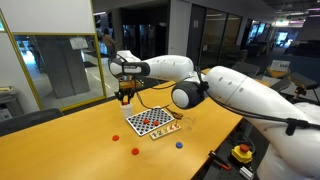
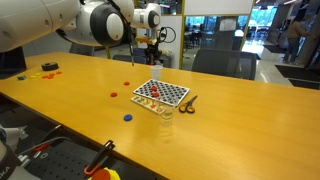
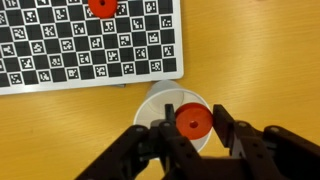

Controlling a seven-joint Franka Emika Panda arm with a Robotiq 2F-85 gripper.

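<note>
My gripper is shut on a round red disc [image 3: 194, 121], which shows between its fingertips. Directly beneath, in the wrist view, is a white cup [image 3: 157, 106] whose opening surrounds the disc. In exterior view 1 the gripper [image 1: 126, 97] hangs right over the cup [image 1: 127, 111], and the disc shows there as a small red spot at the fingertips. From the other side, the cup [image 2: 156, 73] stands upright on the table. How far the disc is above or inside the rim I cannot tell.
Beside the cup lies a black-and-white patterned board [image 3: 125, 72] with red discs [image 3: 100, 57] on it. Loose red discs [image 1: 115, 137], a blue disc [image 1: 179, 145], a wooden strip [image 2: 150, 104], scissors [image 2: 190, 104] and a clear glass [image 2: 166, 118] are nearby. In exterior view 1 the table's left part is bare.
</note>
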